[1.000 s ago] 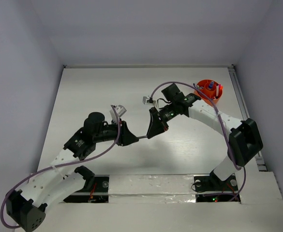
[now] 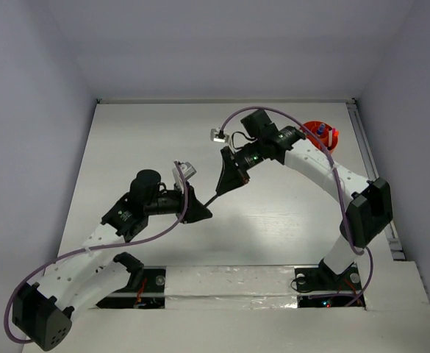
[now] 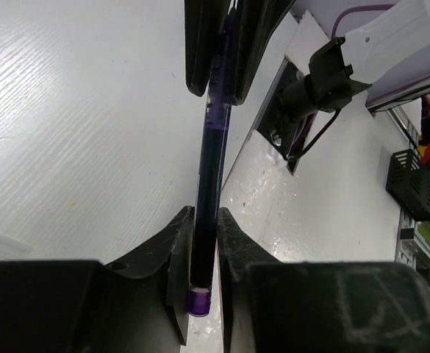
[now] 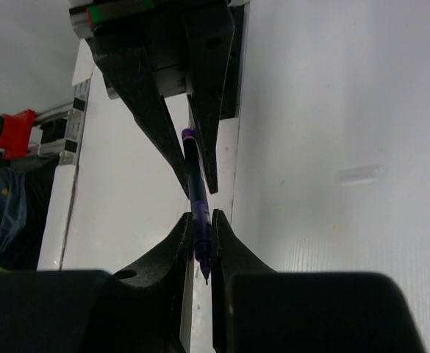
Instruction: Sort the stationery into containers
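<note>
A dark pen with purple ends (image 3: 209, 176) (image 4: 195, 173) is held between both grippers over the middle of the white table. My left gripper (image 2: 206, 207) is shut on one end of it, and from the upper right my right gripper (image 2: 220, 190) is shut on the other. In the top view the pen (image 2: 212, 200) slants up to the right. An orange round container (image 2: 312, 126) holding stationery stands at the back right, partly behind the right arm.
The rest of the table (image 2: 141, 132) looks clear apart from the two arms. Grey walls border it at back and sides, with a rail along the back edge.
The right gripper has risen toward the back and left in the top view, and the pen between the grippers has gone from nearly level to slanted. The left arm has shifted only slightly.
</note>
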